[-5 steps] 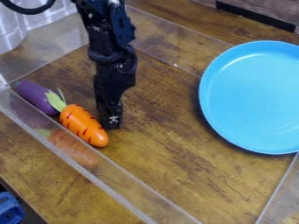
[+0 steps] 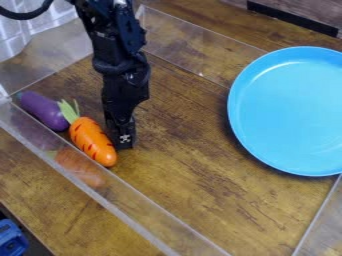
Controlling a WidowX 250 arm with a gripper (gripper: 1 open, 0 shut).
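Note:
A black gripper reaches down from the top left, its fingertips low over the wooden surface just right of an orange toy carrot. A purple toy eggplant lies to the left of the carrot, along the clear plastic wall. Whether the fingers hold anything is hard to see; the carrot appears beside them.
A large blue plate occupies the right side. Clear plastic walls border the wooden floor, whose middle and lower part are free. A blue object sits outside at the bottom left.
The gripper has shifted slightly left, toward the carrot, which sits a little further left and more upright in the view than before.

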